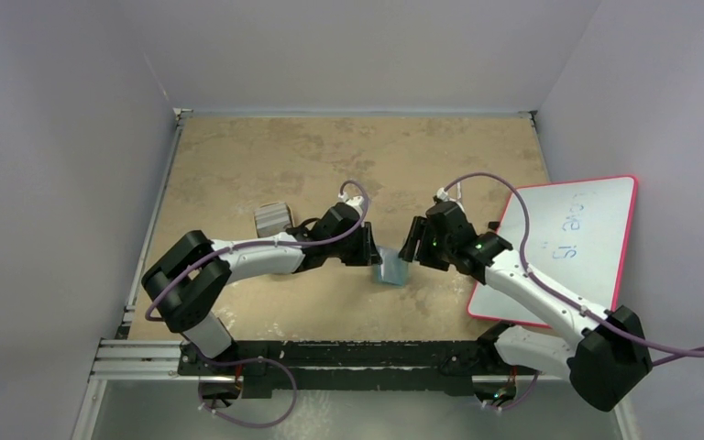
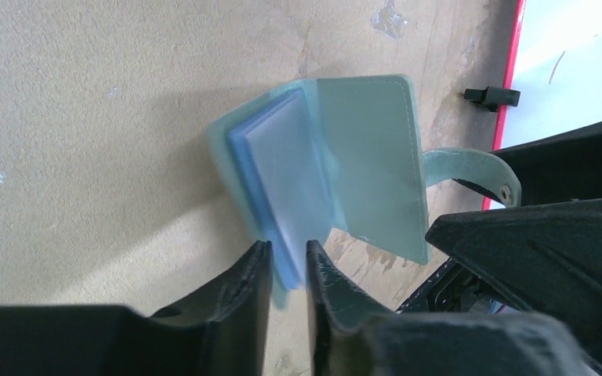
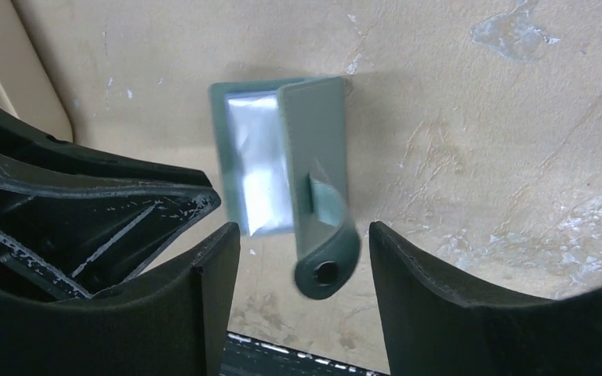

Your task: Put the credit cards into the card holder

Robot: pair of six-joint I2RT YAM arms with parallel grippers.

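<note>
The pale teal card holder (image 1: 390,269) lies on the table between my grippers. In the left wrist view it is spread, with a blue insert (image 2: 282,180) in one half and its flap (image 2: 368,157) with a strap raised. My left gripper is over the insert side, fingertips close together with a narrow gap. My right gripper is over the holder's strap end, fingers parted around the strap, which is not visibly gripped. A small grey box (image 1: 273,218), possibly holding cards, sits behind the left arm, partly hidden.
A whiteboard (image 1: 559,247) with a red rim lies at the right, with a black piece (image 2: 492,97) at its edge. The back of the table is clear apart from a pen-like stick near the right arm.
</note>
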